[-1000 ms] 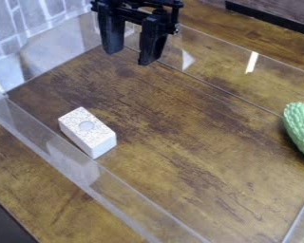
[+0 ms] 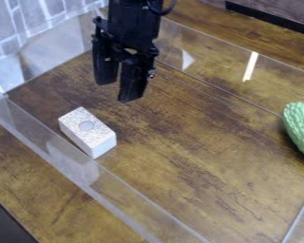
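My black gripper (image 2: 118, 78) hangs over the upper middle of the wooden table, open, with nothing between its two fingers. Below it and to the left, a white speckled block (image 2: 88, 133) with a round mark on top lies on the wood. A green, bumpy gourd-like object (image 2: 298, 129) is partly in view at the right edge.
Clear plastic walls (image 2: 64, 171) border the work area, along the lower left and across the back. A white crumpled cloth or liner (image 2: 22, 33) is at the top left. The middle of the table is bare.
My gripper has come down in the view and slightly left, toward the white block. The block and the green object have not moved.
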